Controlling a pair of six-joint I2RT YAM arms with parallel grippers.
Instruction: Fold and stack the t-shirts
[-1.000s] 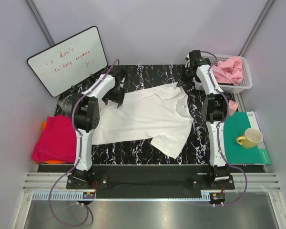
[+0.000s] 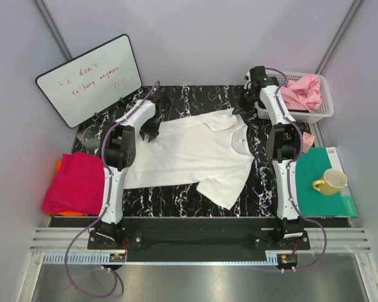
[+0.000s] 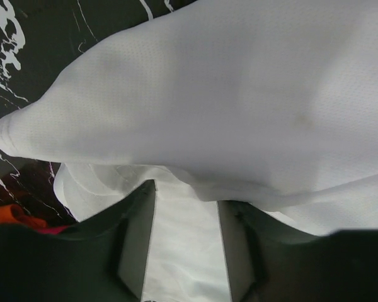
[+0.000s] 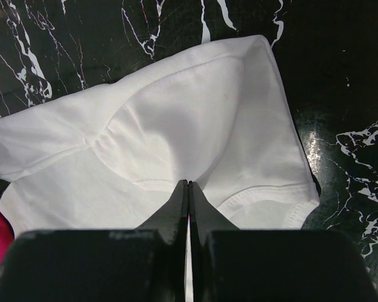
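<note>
A white t-shirt (image 2: 189, 157) lies spread on the black marble table, its top edge folded over. At its left end my left gripper (image 2: 148, 135) is low on the cloth; in the left wrist view its fingers (image 3: 132, 239) stand apart beneath a folded edge of white fabric (image 3: 239, 107), and whether cloth is between them is unclear. Over the top-right corner of the shirt, my right gripper is shut with tips together, above the folded sleeve flap (image 4: 170, 119).
A red folded pile (image 2: 72, 189) on orange cloth sits left, a whiteboard (image 2: 88, 78) behind. A basket (image 2: 324, 107) with pink cloth stands back right; a yellow mug (image 2: 332, 182) rests on a green mat (image 2: 309, 201).
Over the last second my left gripper has moved slightly down, and the shirt has shifted slightly left. The right arm looks unchanged.
</note>
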